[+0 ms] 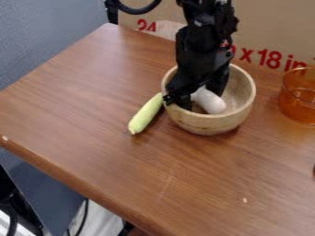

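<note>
My black gripper (185, 92) reaches down into the left side of a light wooden bowl (237, 111), just over a white cylindrical object (211, 104) lying in it. Whether its fingers are open or shut on anything is hard to see. A pale green, corn-like object (145, 114) lies on the table just left of the bowl.
An orange translucent container (297, 103) stands right of the bowl. A cardboard box (277, 37) is behind. The wooden table (87, 101) is clear to the left and front, with its edge at the lower left.
</note>
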